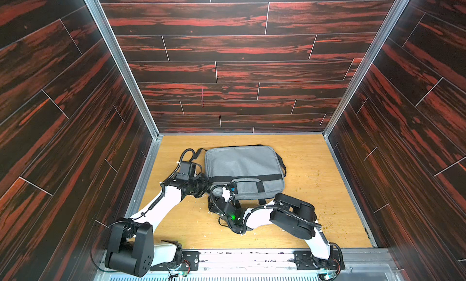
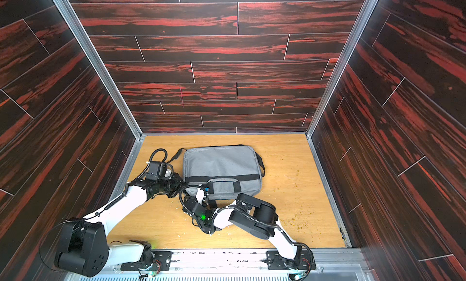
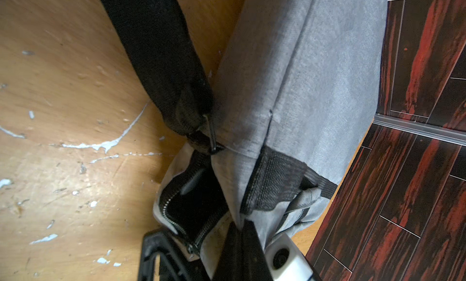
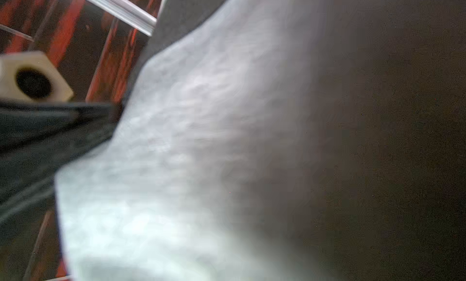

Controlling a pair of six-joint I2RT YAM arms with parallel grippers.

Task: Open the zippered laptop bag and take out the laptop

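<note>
The grey laptop bag [image 1: 242,164] lies on the wooden table with its black band and front pocket toward me. In the left wrist view an unzipped opening [image 3: 191,203] shows dark inside at the bag's end, beside a black strap [image 3: 150,52]. My left gripper is shut at that end, against the grey fabric; whether cloth is pinched is unclear. My right gripper [image 1: 218,200] is low at the bag's front left corner. Its wrist view is blurred and filled with grey fabric [image 4: 194,111]; how far its fingers are apart is hard to see.
Dark wood-patterned walls surround the table [image 1: 320,183]. Free table shows to the right of the bag and along the front, where the right arm stretches across. The left arm occupies the left side.
</note>
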